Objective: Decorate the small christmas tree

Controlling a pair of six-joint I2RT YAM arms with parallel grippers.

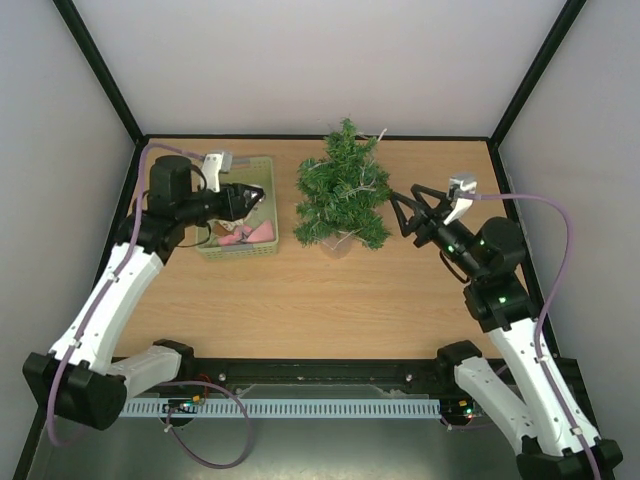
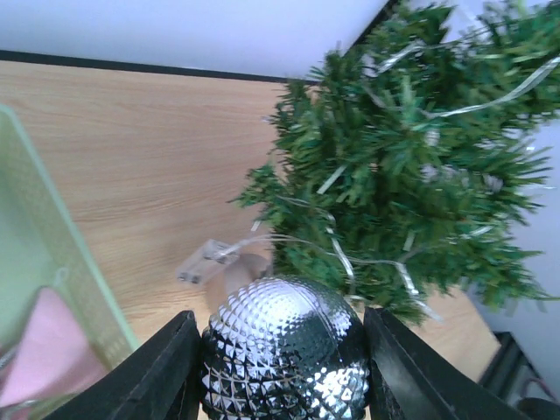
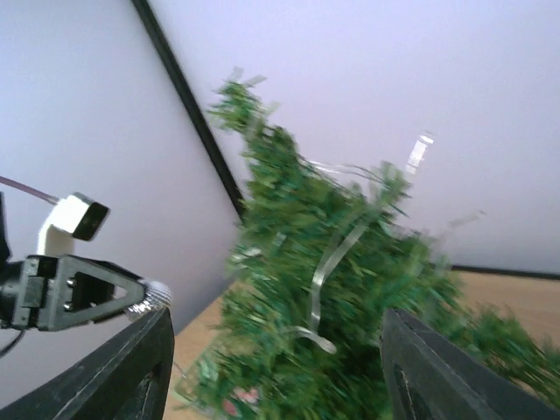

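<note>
The small green christmas tree (image 1: 345, 190), with pale wire strands, stands mid-table on a clear base. My left gripper is shut on a shiny silver faceted ball (image 2: 284, 337), raised over the right part of the basket, left of the tree. My right gripper (image 1: 405, 205) is at the tree's right side with its fingers apart and nothing between them; in its wrist view the branches fill the space ahead.
The pale green basket (image 1: 238, 250) holds pink pieces (image 1: 258, 232) and other small items, partly hidden by the left arm. The front of the table is clear. Walls close in the back and sides.
</note>
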